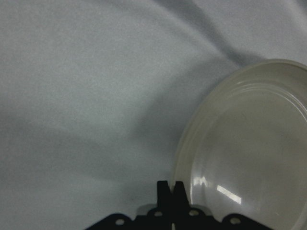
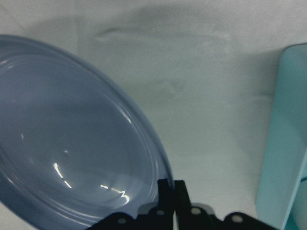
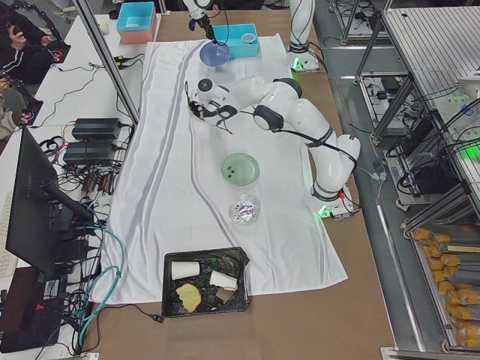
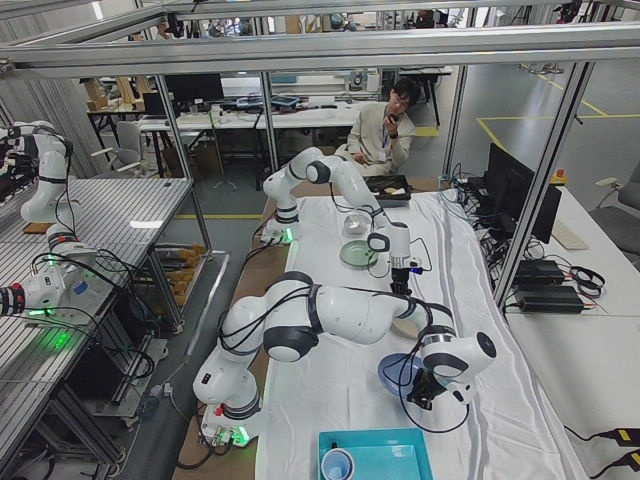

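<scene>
My left gripper is at the near edge of a pale translucent plate [image 1: 249, 134], its fingertips close together at the rim. My right gripper is at the rim of a blue plate [image 2: 72, 134], fingertips also close together. Whether either rim is between the fingers cannot be told. A green plate [image 3: 240, 169] and a clear dish of shiny bits [image 3: 244, 210] lie mid-table.
A turquoise tray [image 4: 390, 450] with a cup [image 4: 337, 466] stands beside the blue plate. A black tray [image 3: 206, 307] with items is at the other end. The white cloth is otherwise largely clear.
</scene>
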